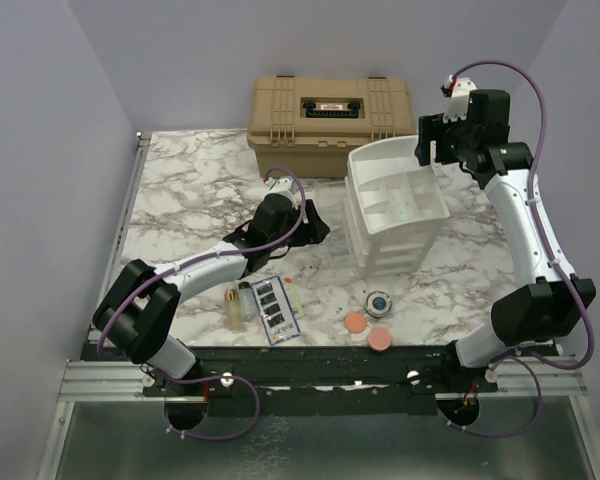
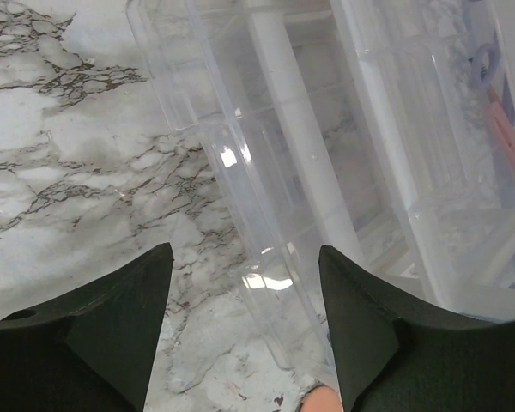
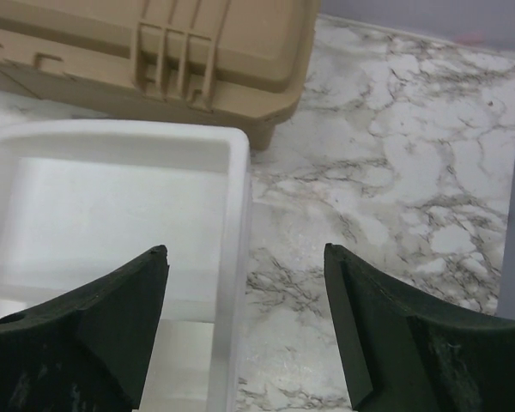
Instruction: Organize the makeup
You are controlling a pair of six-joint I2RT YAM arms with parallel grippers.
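Note:
A tiered organizer with a white top tray [image 1: 390, 210] and clear lower parts [image 2: 266, 215] stands right of centre. My left gripper [image 1: 315, 225] is open at its left side; the left wrist view shows the clear plastic edge [image 2: 257, 223] ahead of its fingers. My right gripper [image 1: 435, 140] is open above the tray's back right corner, the white rim [image 3: 236, 215] between its fingers as seen from above. Along the front lie an eyeshadow palette [image 1: 277, 310], bottles [image 1: 235, 310], a round silver compact [image 1: 378, 303] and pink discs [image 1: 379, 338].
A tan toolbox [image 1: 280, 120] sits at the back, close behind the organizer. Bare marble [image 1: 160, 200] shows at the left and to the right of the organizer [image 3: 412, 206]. Grey walls bound the sides.

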